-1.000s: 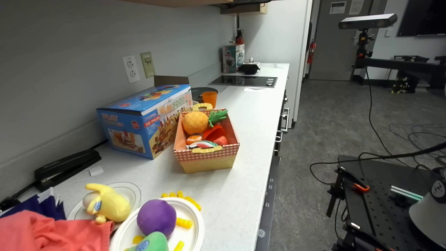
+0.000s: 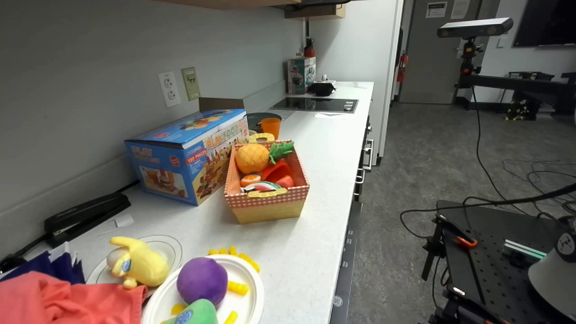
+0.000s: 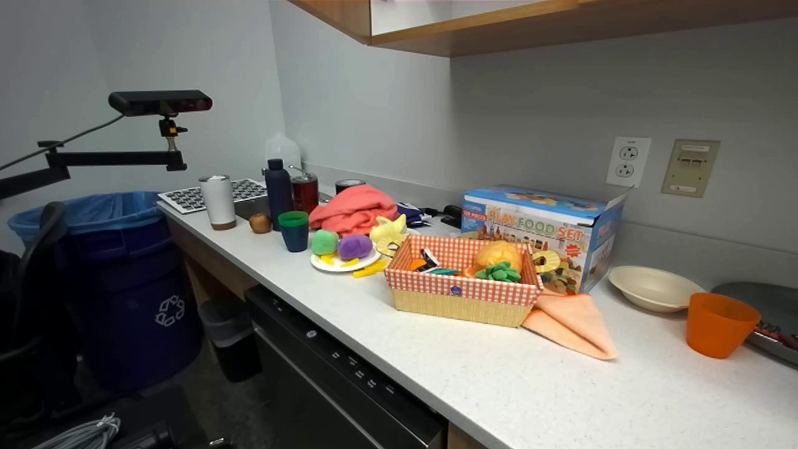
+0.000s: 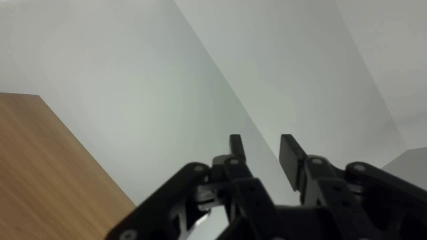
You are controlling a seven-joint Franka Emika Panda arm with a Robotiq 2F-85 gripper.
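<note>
In the wrist view my gripper is part open, its two dark fingers apart with only pale wall behind the gap. Neither exterior view shows the gripper. On the counter, a checked basket [image 2: 267,208] holds a toy pineapple [image 2: 252,158], red pieces and other play food. Left of the basket, a white plate [image 2: 254,281] carries a purple plush [image 2: 202,281], a green plush [image 2: 197,313] and yellow pieces. A yellow plush [image 2: 143,264] lies beside the plate.
A play food box [image 3: 535,232] stands behind the basket. To its right are a cream bowl [image 3: 651,288] and an orange cup [image 3: 719,325]. Bottles and cups stand at the far left end. The front counter is clear. Wooden cabinet surface [image 4: 48,172] shows beside my gripper.
</note>
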